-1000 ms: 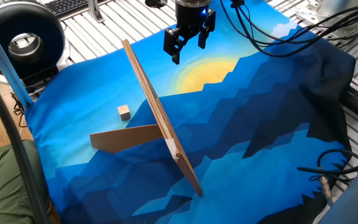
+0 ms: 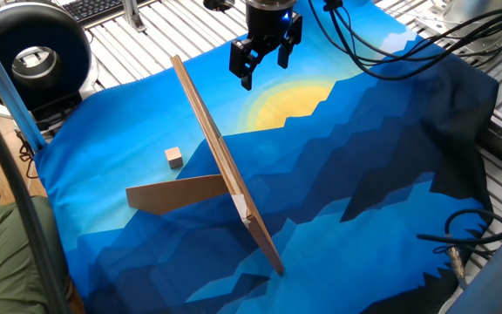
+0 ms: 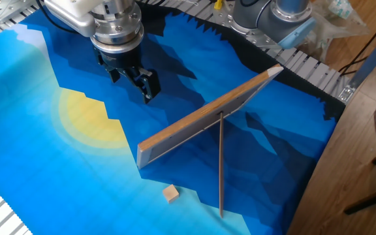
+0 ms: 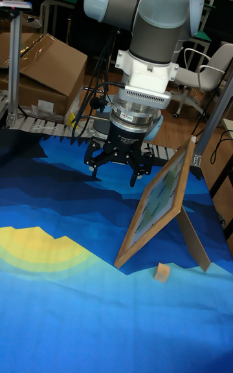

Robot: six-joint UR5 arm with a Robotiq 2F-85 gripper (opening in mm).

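My gripper [image 4: 114,179] hangs above the cloth with its two black fingers spread and nothing between them. In exterior view 1 the gripper [image 2: 266,71] is at the top, and in exterior view 2 the gripper [image 3: 130,89] is at the upper left. A wooden picture frame [image 4: 148,215] stands tilted on the cloth, propped by a flat back leg [image 2: 177,194]. On the leg's side of the frame lies a small wooden cube [image 2: 174,157]. Exterior view 2 shows this cube [image 3: 170,193] between the frame's near end and the leg. The frame stands between my gripper and the cube.
A blue mountain-patterned cloth [image 2: 321,174] covers the table, mostly bare around the frame. Black cables [image 2: 434,54] loop at the upper right of exterior view 1. Somebody's leg [image 2: 11,253] shows at the lower left, beyond the table.
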